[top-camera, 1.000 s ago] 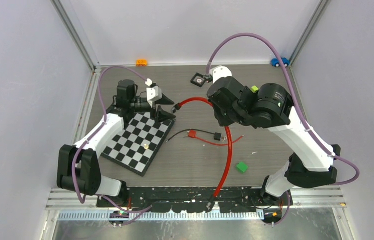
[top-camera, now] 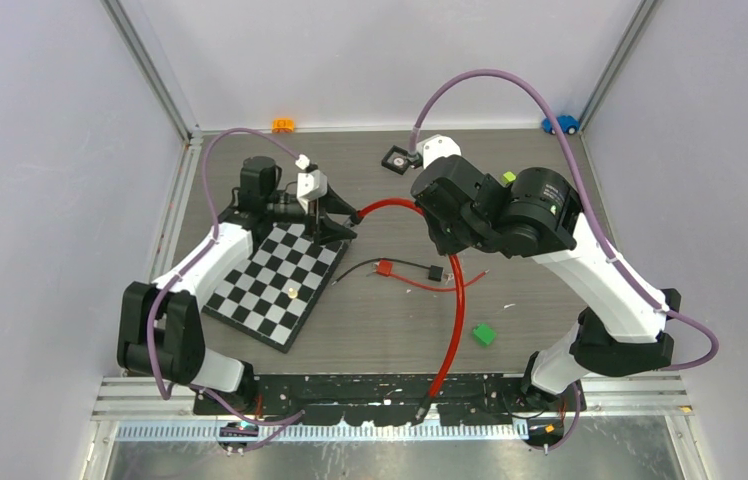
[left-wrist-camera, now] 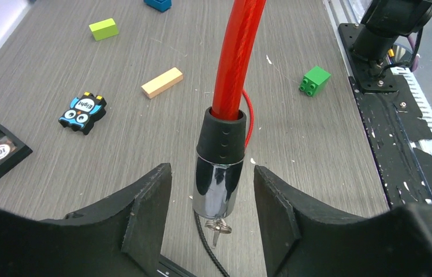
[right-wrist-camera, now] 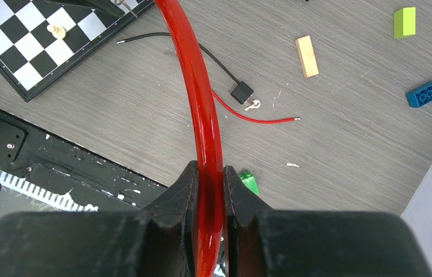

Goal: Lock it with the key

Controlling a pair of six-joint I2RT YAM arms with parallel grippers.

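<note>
A thick red cable lock (top-camera: 457,310) arches through the air, gripped midway by my right gripper, whose dark fingers press on both sides of the red tube. One end of the cable, a black sleeve with a chrome lock cylinder (left-wrist-camera: 216,187), hangs between the parted fingers of my left gripper. Gaps show on both sides of the cylinder, so the left gripper is open around it. A small silver key (left-wrist-camera: 218,226) sticks out of the cylinder's lower end. The cable's other end (top-camera: 424,409) dangles over the table's front edge.
A chessboard (top-camera: 275,285) lies below the left arm. Two thin wires, one black (right-wrist-camera: 216,62) and one red (right-wrist-camera: 260,120), lie mid-table. Loose toys include a green block (top-camera: 483,334), a wooden block (left-wrist-camera: 162,82) and an owl figure (left-wrist-camera: 84,112).
My left gripper has shifted slightly to the right, so that the cable's end sits deeper between its fingers. The right arm is nearly unmoved and keeps its hold on the cable.
</note>
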